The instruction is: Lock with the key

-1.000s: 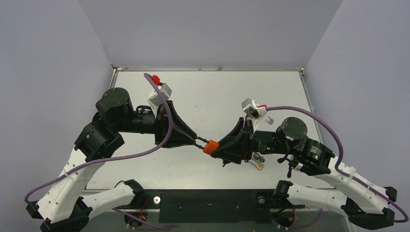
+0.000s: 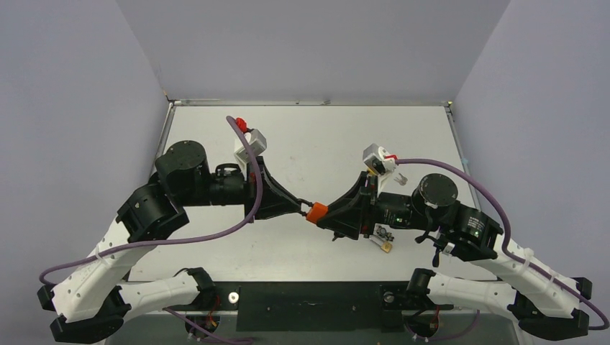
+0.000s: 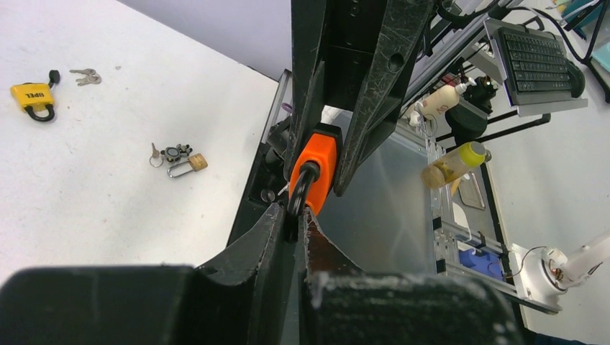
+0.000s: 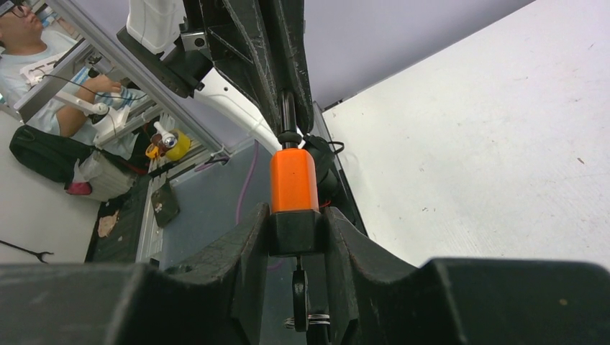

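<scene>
An orange padlock with a black base and black shackle is held in the air between both arms. My left gripper is shut on its shackle. On the other side, my right gripper has one finger close along each side of the base; whether they clamp it cannot be told. The right wrist view shows the orange body upright, its shackle running up between the left fingers. Below the base hangs a black-headed key; its blade and the keyhole are hidden.
On the white table lie a yellow padlock, loose keys, a small brass padlock and a dark knobbed piece beside a ringed key. The table's left half is bare.
My left gripper has moved right and slightly down, so less shackle shows between its fingertips and the orange body. The right gripper and padlock have shifted only slightly.
</scene>
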